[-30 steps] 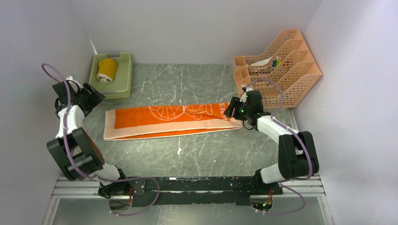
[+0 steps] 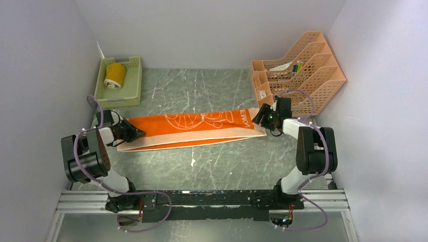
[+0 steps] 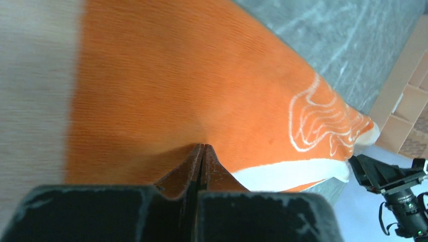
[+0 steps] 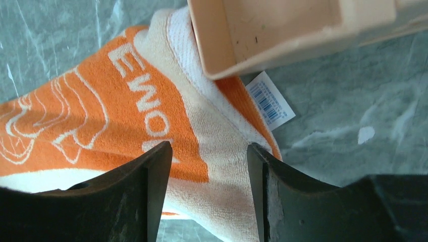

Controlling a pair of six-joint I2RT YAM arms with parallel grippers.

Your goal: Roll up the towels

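Note:
An orange towel (image 2: pixel 192 123) with cream borders and white print lies flat and folded lengthwise across the table. At its left end, my left gripper (image 2: pixel 136 135) is down on the cloth; in the left wrist view its fingertips (image 3: pixel 199 156) are closed on it, though how much cloth is between them is hidden. My right gripper (image 2: pixel 257 117) is open over the right end, with cream and orange cloth (image 4: pixel 202 126) between its spread fingers. A white tag (image 4: pixel 267 101) pokes out beside that end.
A green basket (image 2: pixel 126 96) with a rolled yellow towel (image 2: pixel 115 74) sits back left. A pink stepped organizer (image 2: pixel 313 80) stands back right, touching or very near the towel's right end. Bare table (image 2: pixel 197 166) lies front and middle back.
My left arm has come from beside the basket down onto the towel's left end, its fingers closing. My right gripper and the towel's right end have shifted slightly rightward.

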